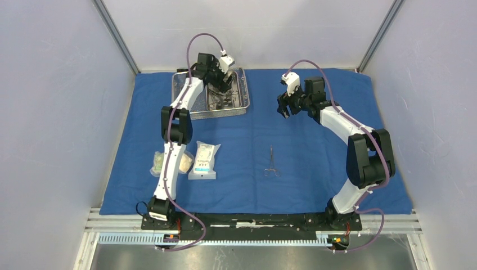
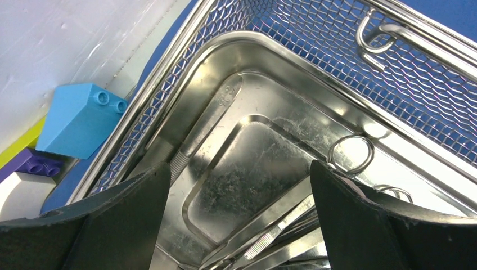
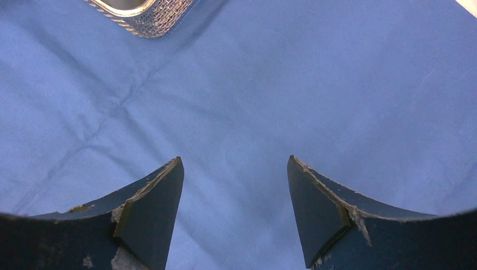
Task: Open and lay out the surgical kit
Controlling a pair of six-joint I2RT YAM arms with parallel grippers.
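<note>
Inside the mesh basket [image 1: 218, 113] at the back lies a steel tray [image 2: 281, 118] with several metal instruments. In the left wrist view a flat handle [image 2: 211, 115] runs along the tray's edge, and ringed instruments [image 2: 352, 154] lie bunched at the lower right, partly behind a finger. Over the tray my left gripper is open, nothing held between its fingers. My right gripper [image 1: 286, 107] hangs above bare cloth, its fingers apart and empty. A single scissor-like instrument [image 1: 271, 163] rests on the blue cloth at the front middle.
Sealed packs, one white [image 1: 204, 161] and others [image 1: 185, 162] partly under the left arm, lie at front left. Coloured blocks [image 2: 84, 121] stand behind the basket, near the back wall. The blue cloth [image 1: 326, 163] is clear at centre and right except for the scissor-like instrument.
</note>
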